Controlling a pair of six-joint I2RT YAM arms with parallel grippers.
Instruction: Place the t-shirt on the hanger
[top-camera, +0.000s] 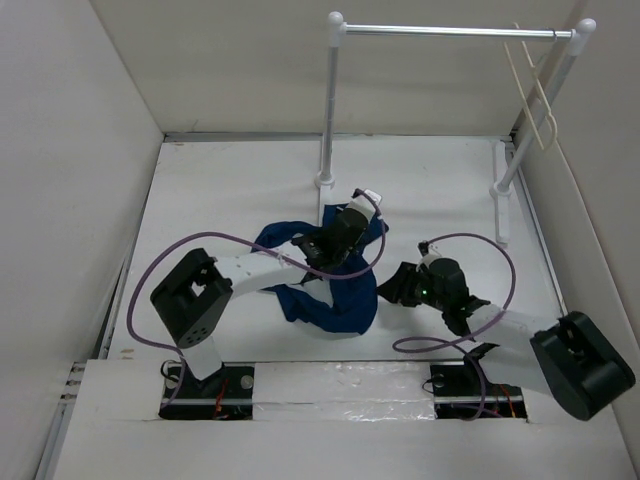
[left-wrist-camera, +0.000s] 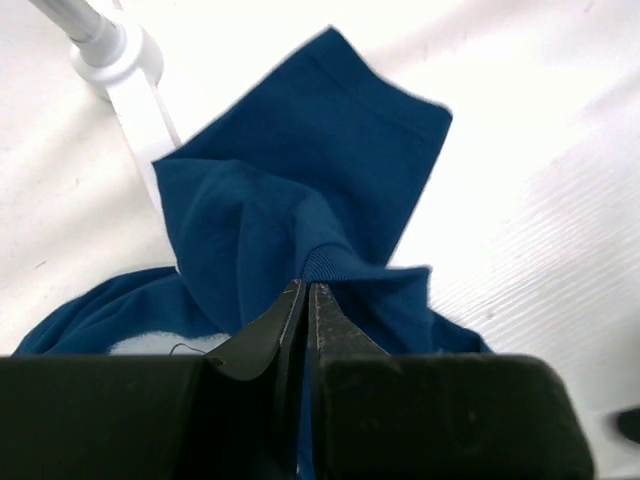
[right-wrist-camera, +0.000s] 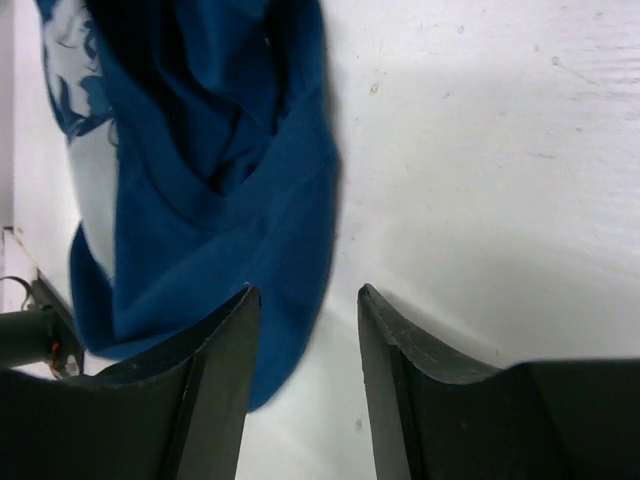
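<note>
The dark blue T-shirt (top-camera: 339, 308) with a pale printed patch lies crumpled on the white floor, centre. My left gripper is over its back part, shut; in the left wrist view fabric shows at and behind the fingertips, but whether any is pinched is unclear. My right gripper stands open just right of the shirt's front edge, nothing between its fingers. The cream hanger (top-camera: 552, 125) hangs from the rail at the upper right.
A metal rack (top-camera: 450, 31) spans the back right, its posts standing on white feet (top-camera: 501, 219). Walls enclose the sides and back. Floor (top-camera: 190, 180) is clear at the back left and right of the shirt.
</note>
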